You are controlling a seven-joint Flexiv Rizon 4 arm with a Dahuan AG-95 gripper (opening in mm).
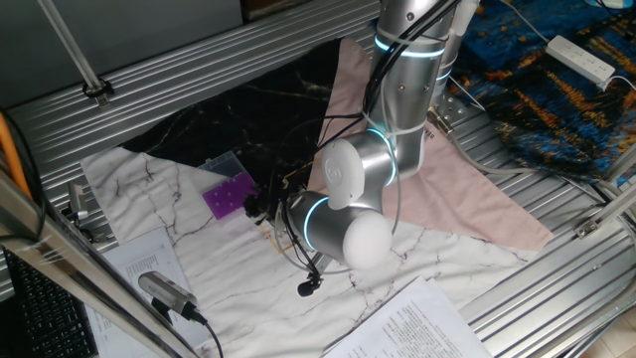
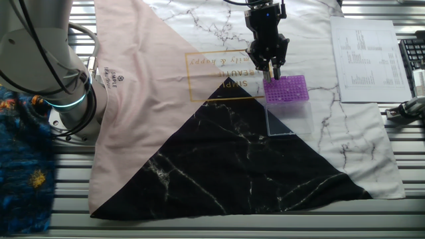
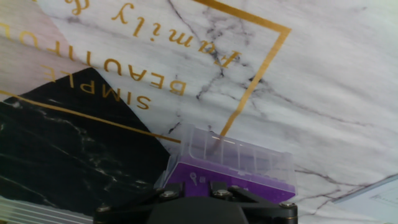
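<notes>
An opened box lies on the cloth, with a purple gridded part (image 2: pixel 287 89) and a clear, flat lid-like part (image 2: pixel 289 119) beside it. In the wrist view its translucent wall (image 3: pixel 239 154) rises behind a purple face (image 3: pixel 214 177) with small pale marks. My gripper (image 2: pixel 273 76) points down at the purple part's edge, near one corner. In the wrist view a narrow gap shows between the fingertips of the gripper, with purple visible through it and nothing seen held. Whether the fingers touch the box is unclear. The arm hides most of the gripper in exterior view 1.
A printed cloth (image 2: pixel 232 153) in pink, black and white marble covers the table. Paper sheets (image 2: pixel 368 60) lie beyond the box, by a keyboard (image 2: pixel 415 56). More sheets (image 1: pixel 412 323) lie at the front. A device on a stand (image 1: pixel 167 290) is nearby. The cloth's black area is clear except for the box's clear lid-like part, which lies partly on its edge.
</notes>
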